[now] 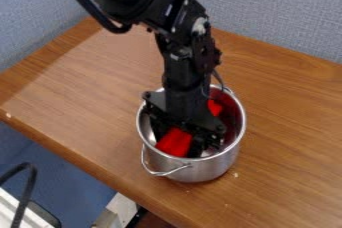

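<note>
A steel pot (201,172) with a wire handle stands on the wooden table near its front edge. My black gripper (185,132) reaches down into the pot, its fingers largely hidden by the pot and by itself. A red object (174,143) lies inside at the front left, under the gripper, and another red piece (214,106) shows at the back right of the pot. I cannot tell whether the fingers hold anything.
The wooden table (80,82) is clear to the left, behind and right of the pot. Beyond its front-left edge are a blue floor and a pale object with a black cable (20,202). Grey padded walls stand behind.
</note>
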